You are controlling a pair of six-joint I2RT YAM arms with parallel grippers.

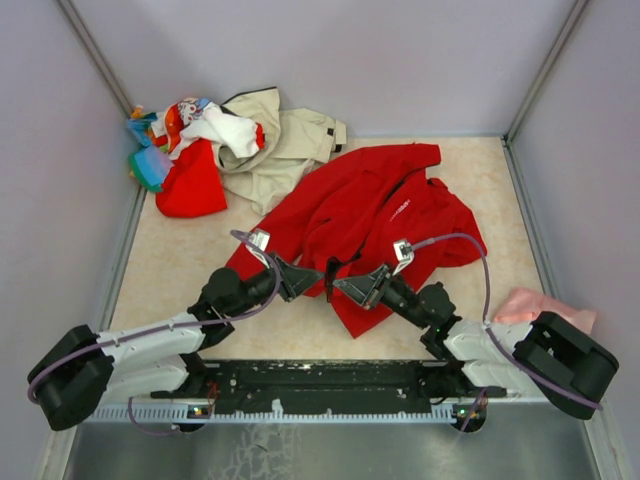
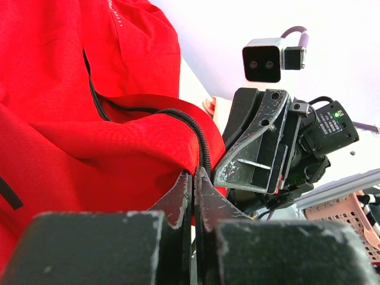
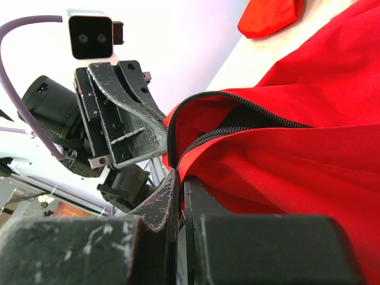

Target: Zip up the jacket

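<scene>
The red jacket lies spread in the middle of the table, its front edges lifted toward the two grippers. Both grippers meet at the black zipper, low centre of the top view. My left gripper is shut at the zipper's lower end; what is between its fingertips is too small to tell. My right gripper is shut facing it, just where the two zipper tapes come together, the fabric at its fingertips. Whether a slider is there cannot be seen.
A pile of beige, white and coloured clothes fills the back left. A pink cloth lies at the right edge. Bare table shows at the left front, and the two arms stand close together.
</scene>
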